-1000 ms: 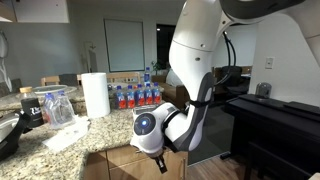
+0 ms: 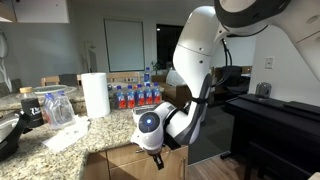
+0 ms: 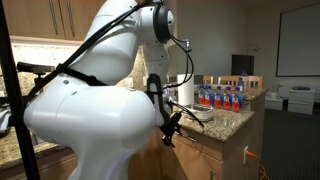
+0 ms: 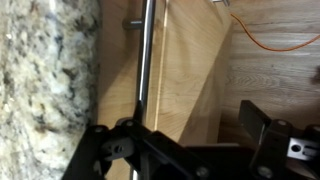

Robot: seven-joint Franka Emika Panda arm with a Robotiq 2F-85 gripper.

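Observation:
My gripper stands open in the wrist view, with dark fingers set wide apart and nothing held between them. A slim metal bar handle (image 4: 149,60) runs along the light wood drawer front, just beside the countertop edge. The left finger (image 4: 122,145) overlaps the lower part of this bar in the picture; whether they touch I cannot tell. Off to the right, the other finger (image 4: 262,125) appears over the floor side. Exterior view 1 has the gripper (image 2: 158,160) low in front of the wooden cabinet (image 2: 125,157), below counter height.
Speckled stone countertop (image 4: 45,90) borders the handle. On the counter stand a paper towel roll (image 2: 96,95), a dark bottle (image 2: 30,105) and several blue-labelled bottles (image 2: 131,97). An orange cable (image 4: 260,42) lies on the floor to the cabinet's right.
The arm and wrist have shifted slightly to the right in exterior view 1. The counter items look unmoved.

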